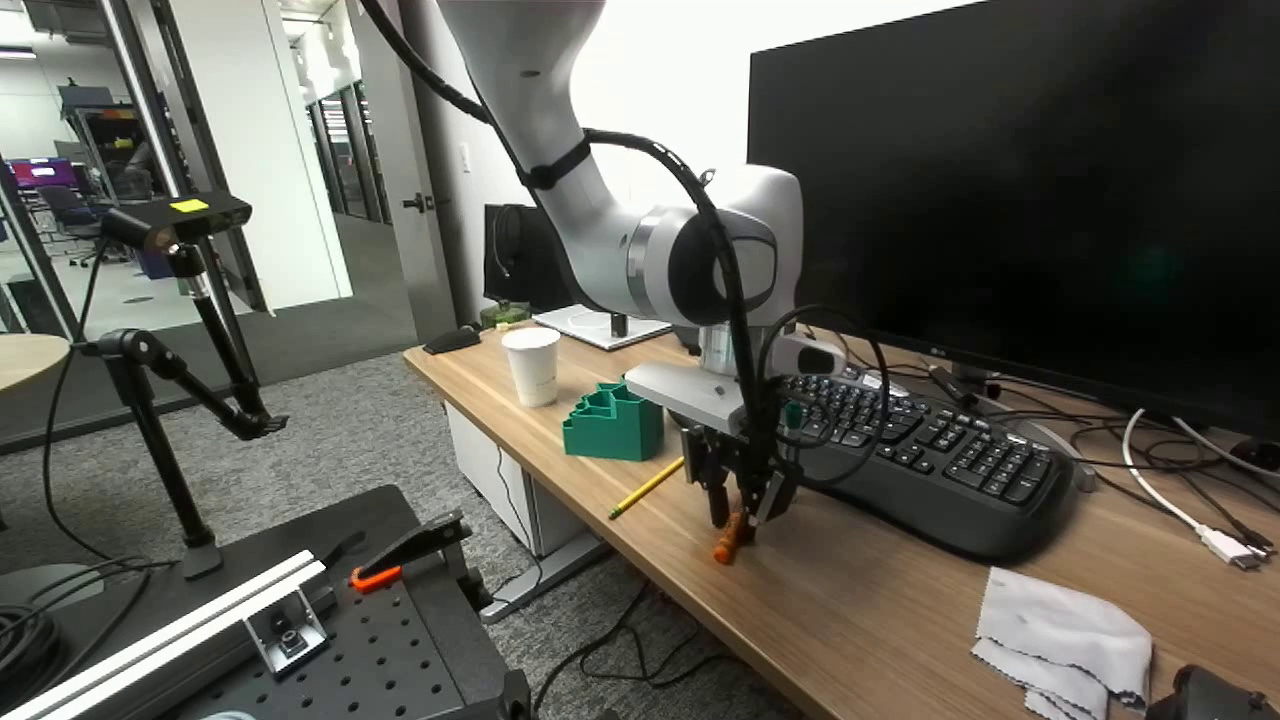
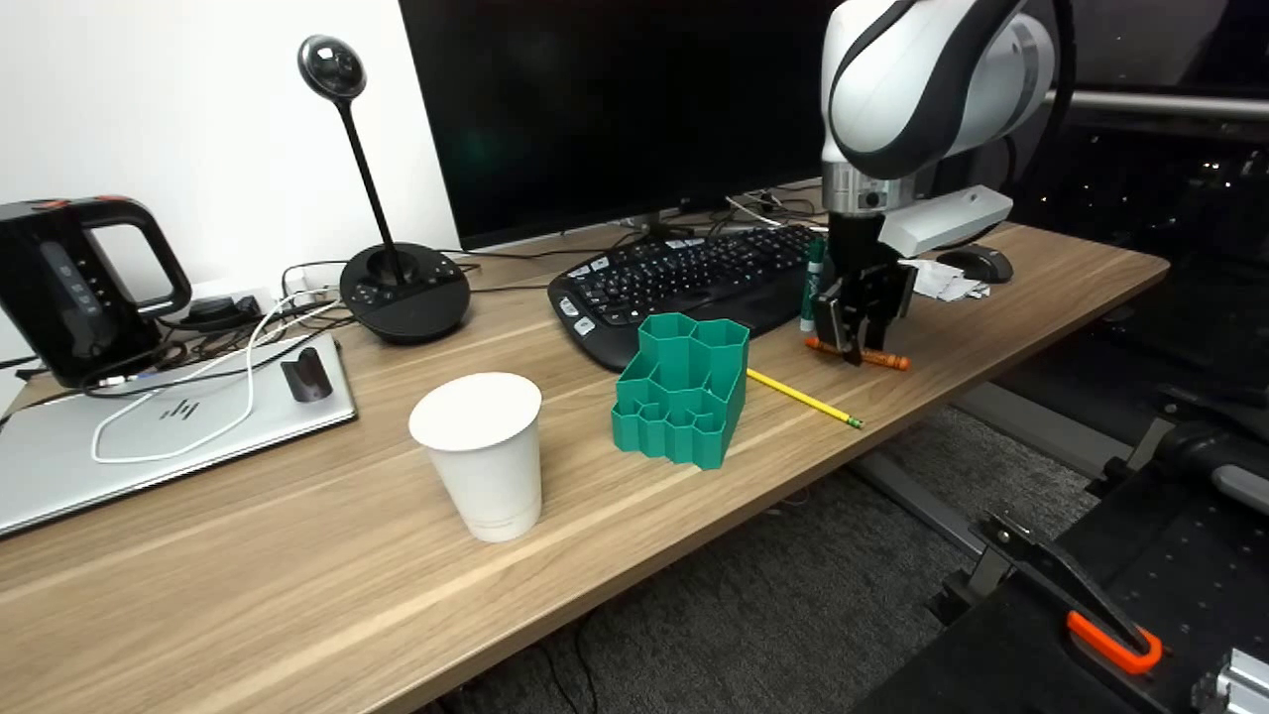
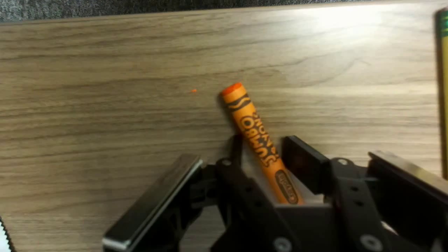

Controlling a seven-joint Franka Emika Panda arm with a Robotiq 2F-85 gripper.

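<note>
An orange crayon lies on the wooden desk, its wrapper lettering visible in the wrist view. Lowered over it, my gripper has one finger on each side of the crayon's middle. The fingers stand part open, narrowed around it, with a slim gap showing on the right side; contact on the left is unclear. In exterior view 1 the crayon's near end pokes out below the gripper. From the other side, both ends of the crayon show past the fingers.
A yellow pencil lies beside a green hexagonal organizer. Close behind the gripper stands a green-and-white tube, near the black keyboard. A white cup and a grey cloth are farther off. The desk's front edge is close.
</note>
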